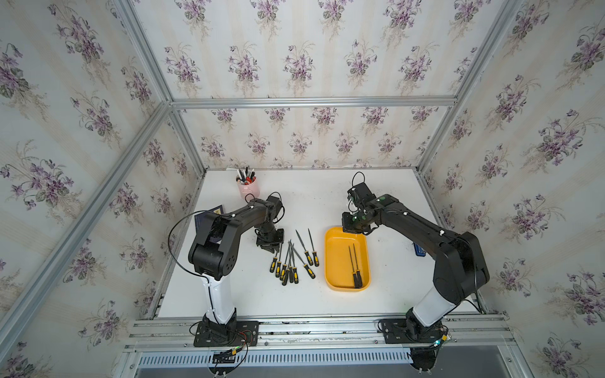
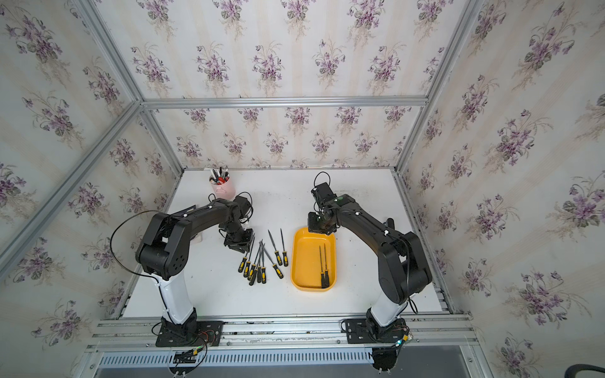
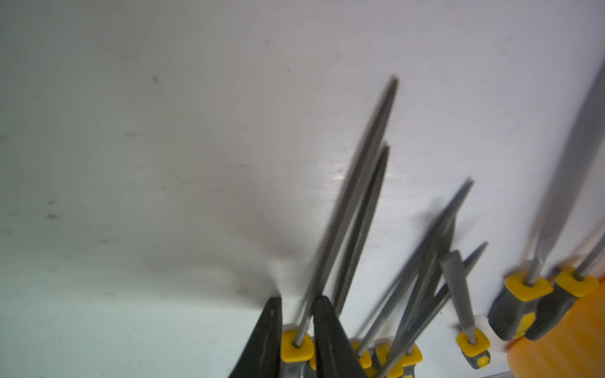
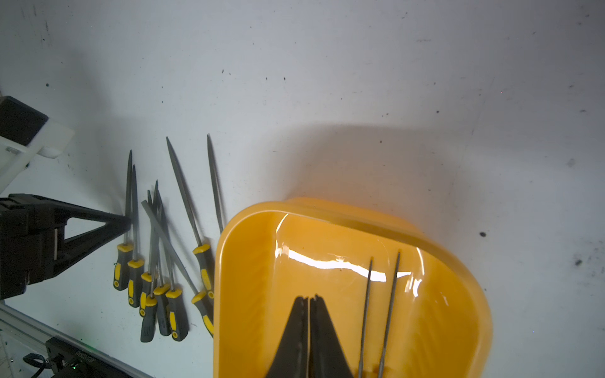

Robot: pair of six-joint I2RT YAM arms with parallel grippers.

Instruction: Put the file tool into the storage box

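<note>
Several files with black and yellow handles lie on the table left of the orange storage box [image 1: 331, 274]. In the left wrist view, the shaft of the leftmost file [image 3: 343, 214] runs between the fingertips of my left gripper. The fingers stand part open, with the right fingertip close against the shaft and a gap on the left. A second file [image 3: 362, 236] lies right beside it. Over the box's far end, my right gripper is shut with nothing showing between its fingers. Two files [image 4: 388, 315] lie inside the box along its right side.
A pink cup [image 1: 249, 189] of tools stands at the back left. A dark blue case [image 1: 211, 217] is partly behind the left arm, and a small blue item [image 1: 419, 249] lies at the right. The table's back middle is clear.
</note>
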